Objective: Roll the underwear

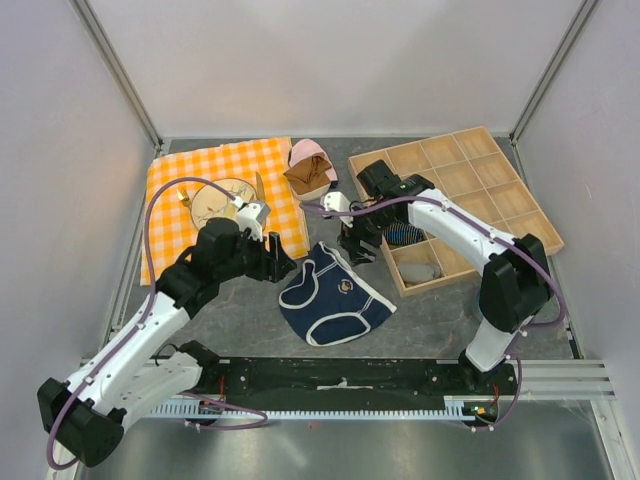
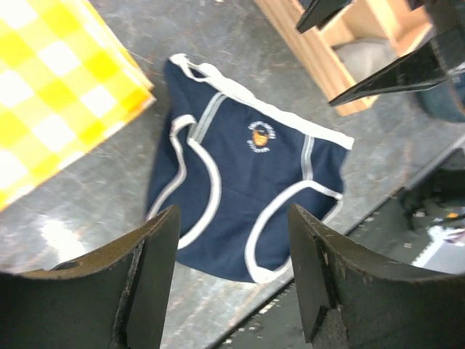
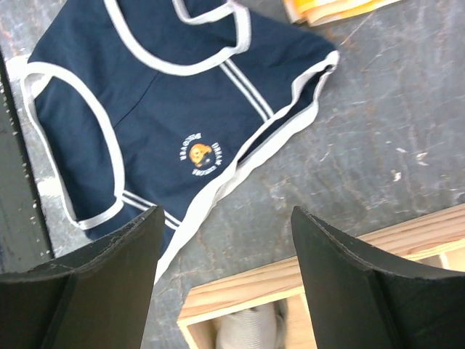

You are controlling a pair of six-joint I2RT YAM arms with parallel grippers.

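The navy underwear with white trim [image 1: 335, 305] lies spread flat on the grey table, a small round logo [image 2: 259, 138] on it, its upper edge partly folded over. My left gripper [image 1: 276, 250] is raised above its upper-left side, open and empty; in the left wrist view the underwear shows between and beyond the fingers. My right gripper [image 1: 357, 245] hangs over the gap between the underwear and the wooden box, also open and empty; the right wrist view shows the underwear below it.
A wooden compartment box [image 1: 470, 160] with some rolled cloths stands at right. An orange checked cloth [image 1: 170, 170] with plate and cutlery covers the left back. A pile of cloths, a brown one on top, sits at the back middle. Bare table lies left and below the underwear.
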